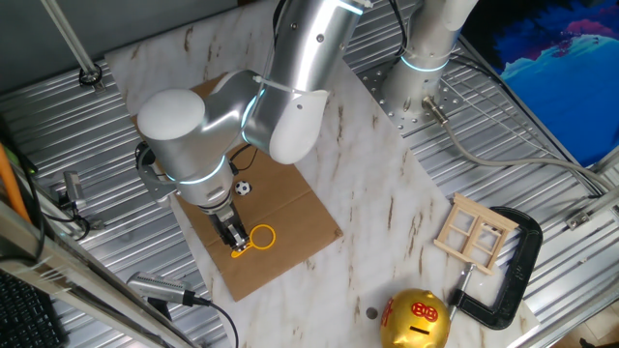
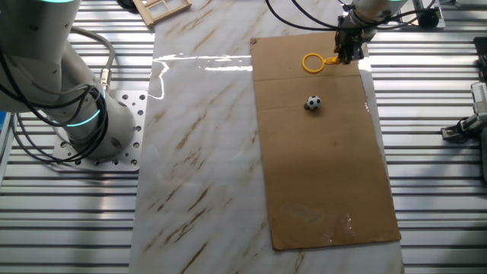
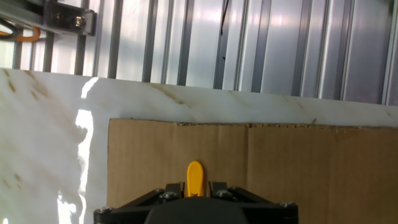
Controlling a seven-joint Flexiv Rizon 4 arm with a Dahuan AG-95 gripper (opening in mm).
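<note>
A yellow ring with a handle, like a small magnifier frame, lies at the cardboard's end; its ring point(image 1: 262, 237) shows clear of the gripper in both exterior views. My gripper point(image 1: 238, 246) is down at the handle, pointing at the cardboard. In the wrist view the rounded end of the yellow handle point(image 3: 195, 177) pokes out between the two black fingers. The fingers stand close on either side of it. Whether they press on the handle cannot be made out. From exterior view 2, the gripper point(image 2: 348, 55) covers the handle's far part.
A small black-and-white soccer ball point(image 2: 313, 102) rests on the brown cardboard point(image 2: 327, 183). A golden piggy bank point(image 1: 414, 321), a wooden window-like frame point(image 1: 475, 232) and a black clamp point(image 1: 517, 280) stand across the marble board. Most of the cardboard is bare.
</note>
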